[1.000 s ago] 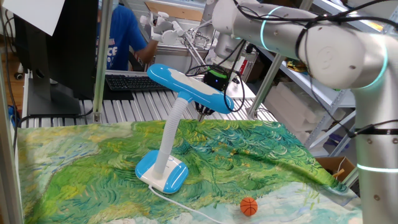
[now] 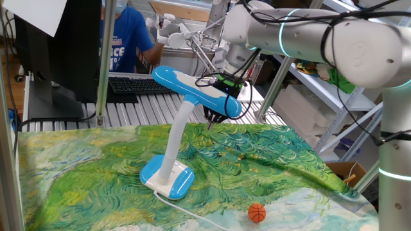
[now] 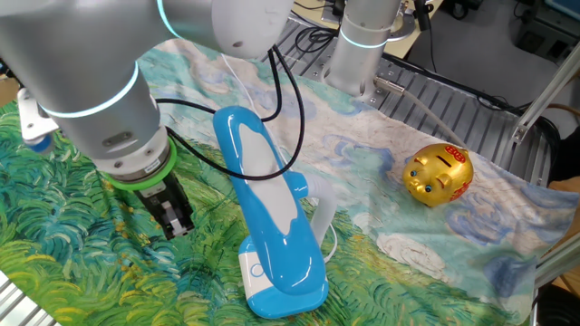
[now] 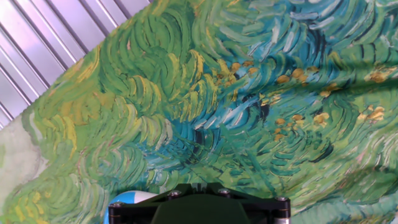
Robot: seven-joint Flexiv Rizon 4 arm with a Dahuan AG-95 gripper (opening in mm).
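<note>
A blue-and-white desk lamp [image 2: 197,92] stands upright on the painted cloth, and its head partly covers my gripper [image 2: 210,124] in exterior view 1. From the other side, the gripper [image 3: 181,233] hangs over the green cloth beside the lamp head [image 3: 272,204], apart from it. Its fingers look shut, with nothing visible between them. At the bottom of the wrist view the gripper shows dark over bare cloth, and a piece of the lamp [image 4: 130,198] peeks out beside it. An orange toy basketball [image 2: 257,212] lies near the front of the cloth.
A gold piggy bank [image 3: 438,175] sits on the pale part of the cloth, beyond the lamp. The lamp's white cord [image 2: 189,213] runs forward across the cloth. A keyboard [image 2: 138,85] and monitor [image 2: 54,61] stand behind. Green cloth [image 4: 205,112] under the gripper is clear.
Over the last second the arm shifted right in exterior view 1, and the gripper came slightly lower behind the lamp head. The arm moved noticeably in the last second. Lamp and ball stayed put.
</note>
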